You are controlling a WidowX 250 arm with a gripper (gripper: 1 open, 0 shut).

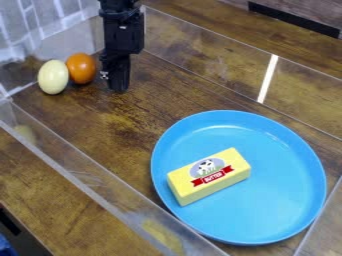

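The black gripper (114, 78) is low over the wooden floor at the upper left, just right of an orange round object (80, 68), close to it or touching. Its fingers look shut, though they are dark and small, and nothing shows between them. A pale yellow egg-shaped object (54, 76) sits left of the orange one. At the lower right a blue plate (278, 195) holds a yellow butter box (209, 176).
Clear walls (94, 180) border the workspace along the left and lower left. The middle and upper right of the wooden surface are bare, apart from a white strip (267, 77).
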